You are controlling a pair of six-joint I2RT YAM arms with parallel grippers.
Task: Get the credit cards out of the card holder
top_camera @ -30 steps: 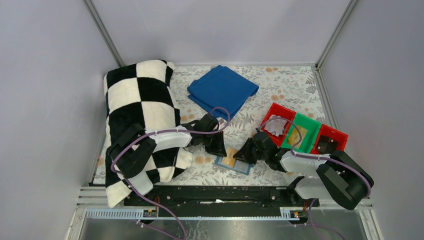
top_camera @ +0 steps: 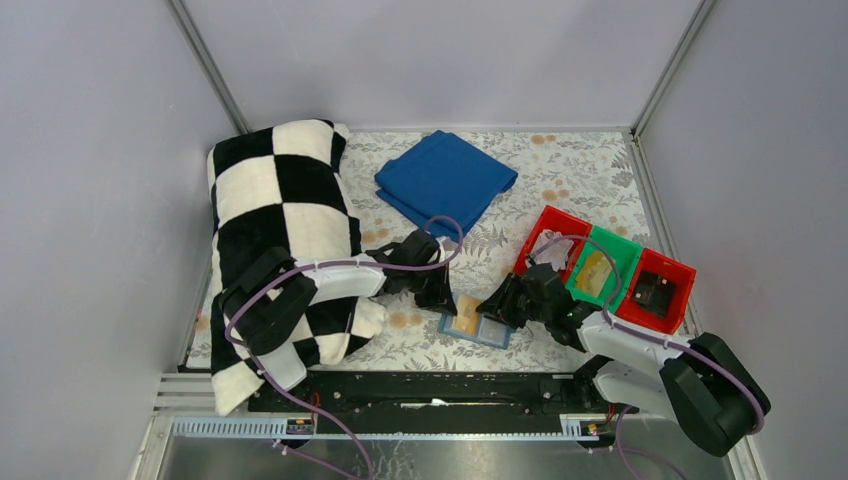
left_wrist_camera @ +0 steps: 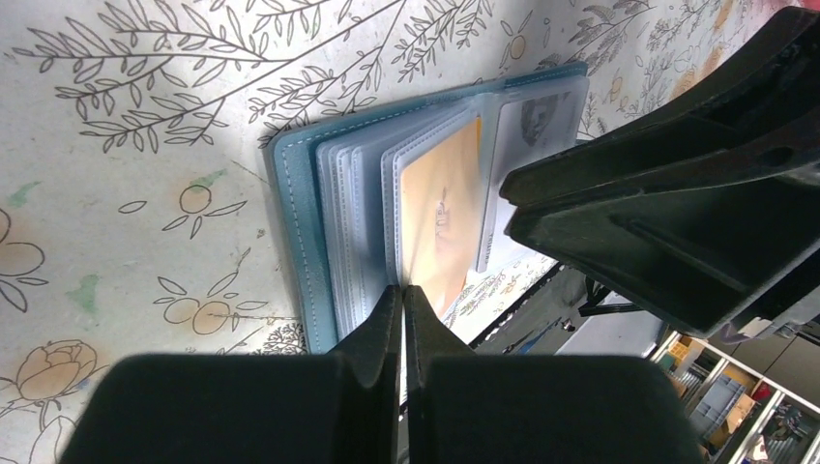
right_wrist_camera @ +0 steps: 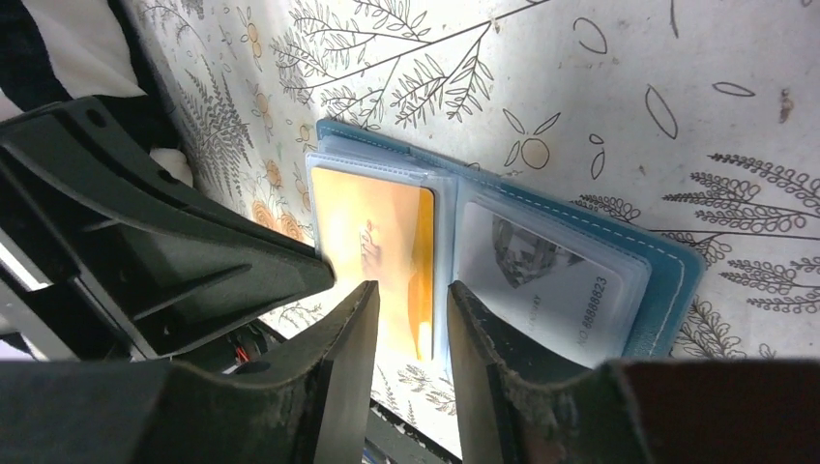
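The blue card holder (top_camera: 491, 332) lies open on the table, with clear sleeves, an orange card (left_wrist_camera: 443, 203) on the raised pages and a grey printed card (right_wrist_camera: 535, 280) on the other side. My left gripper is shut, its tips at the edge of the orange card's sleeve; whether anything thin is between them is unclear. My right gripper stands open over the holder, fingers either side of the orange card's inner edge, nothing seen held.
Red and green bins (top_camera: 618, 238) stand at the right. A folded blue cloth (top_camera: 445, 175) lies behind. A checkered cushion (top_camera: 245, 186) fills the left side. Free table lies between cloth and bins.
The card holder has shifted slightly right. My right arm has moved the same way, and the left gripper's tips have shifted slightly right.
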